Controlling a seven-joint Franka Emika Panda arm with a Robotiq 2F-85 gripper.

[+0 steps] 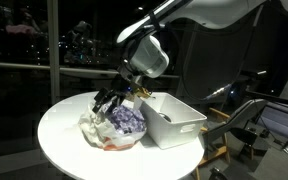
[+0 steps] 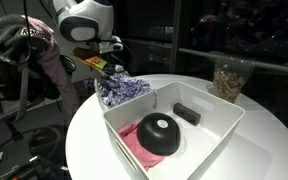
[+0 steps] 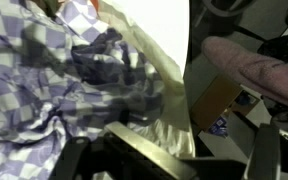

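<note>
A bunched purple-and-white checked cloth sits in a crumpled white plastic bag on the round white table. My gripper hangs over the bag, pointing down. Much of the wrist view is filled by the checked cloth, with the pale bag edge along its right. The fingers stand open; no grasp on the cloth shows. Whether the fingers touch it, I cannot tell. In the second exterior view the cloth lies just behind the white box, partly hidden by the arm.
Inside the box are a black domed object, a pink cloth and a small black block. A filled clear container stands at the table's far side. The front left of the table is bare.
</note>
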